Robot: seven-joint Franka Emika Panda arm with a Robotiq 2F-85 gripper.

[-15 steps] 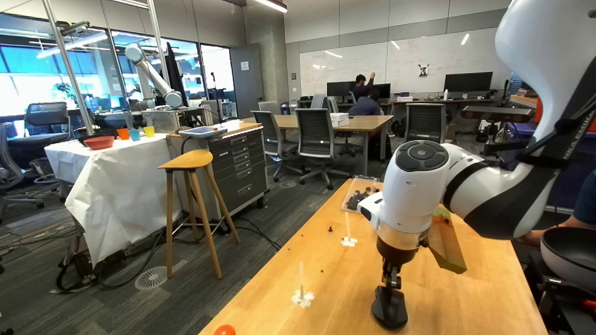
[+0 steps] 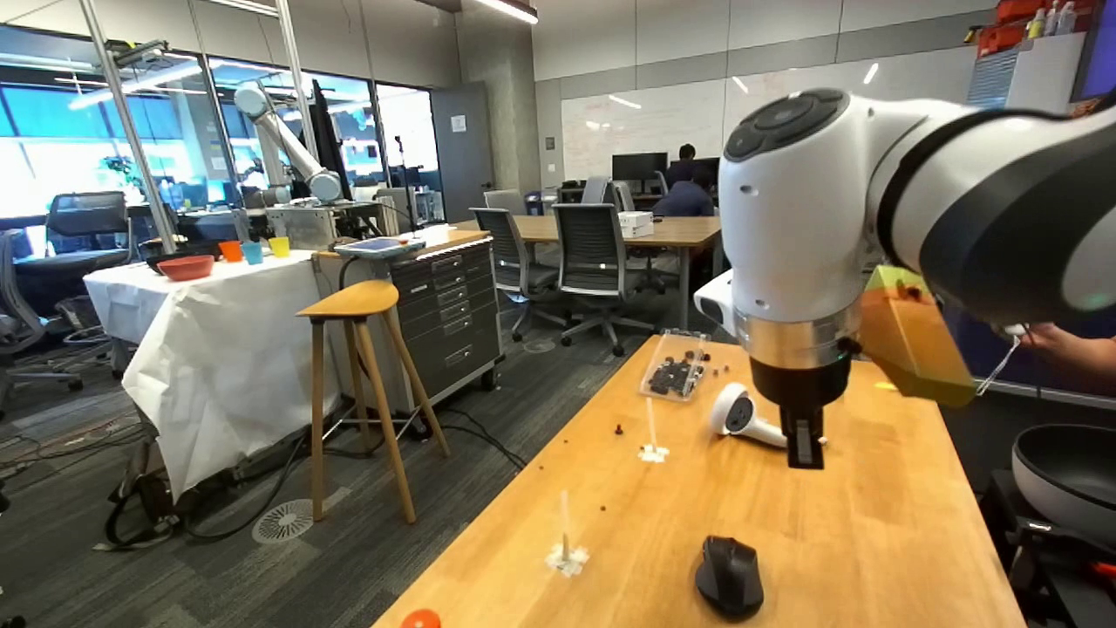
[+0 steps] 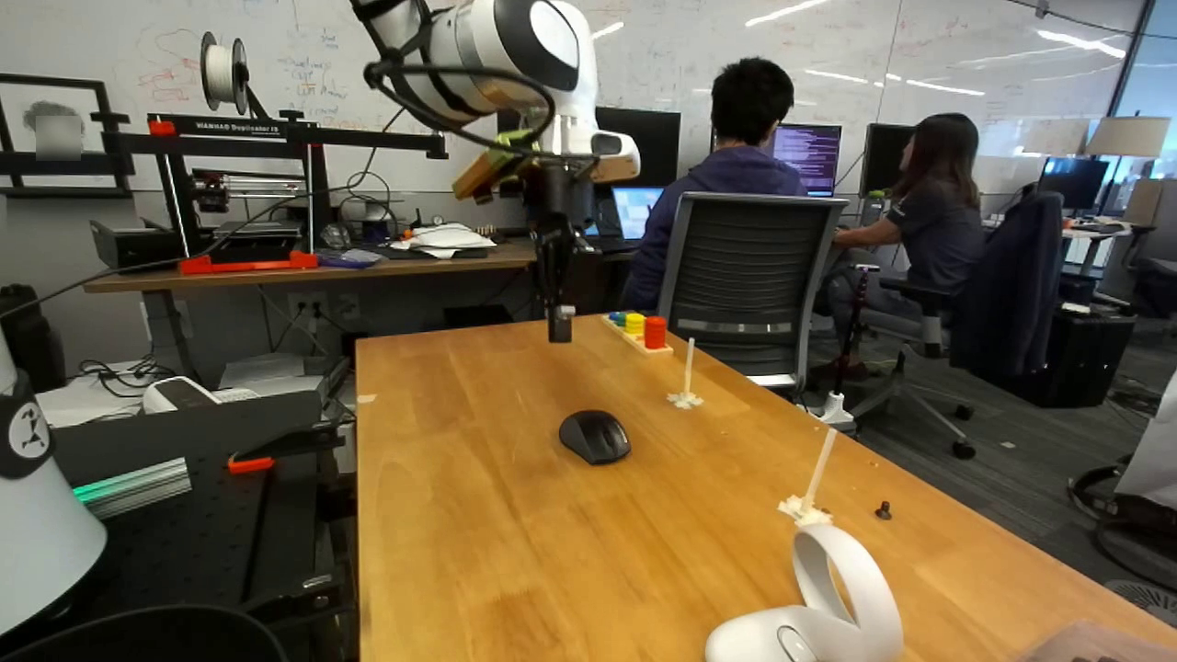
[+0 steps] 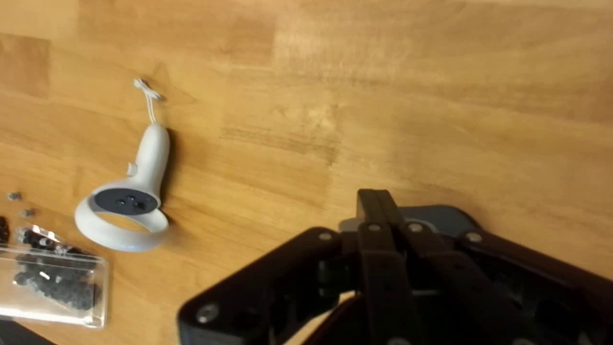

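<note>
A black computer mouse (image 2: 730, 577) rests on the wooden table (image 2: 858, 523); exterior view 2 shows the same mouse (image 3: 596, 437) near the table's middle. My gripper (image 2: 806, 464) hangs above the table, pointing down and clear of the mouse. In exterior view 2 the gripper (image 3: 560, 335) has a visible gap between it and the tabletop. Seen from the wrist, its fingers (image 4: 374, 227) are pressed together with nothing showing between them. They hide part of the dark mouse (image 4: 442, 216), which lies below and behind them.
A white ring-shaped controller (image 4: 150, 161) lies near a clear box (image 4: 57, 287) of small dark parts. Two thin white pegs, the nearer peg (image 2: 566, 529) and farther peg (image 2: 651, 424), stand along one edge. A colored-block toy (image 3: 640, 329) sits at an edge. Much of the tabletop is bare.
My gripper was down at the mouse a second ago. It has since risen and shifted right in exterior view 1, and the mouse stays in the same place.
</note>
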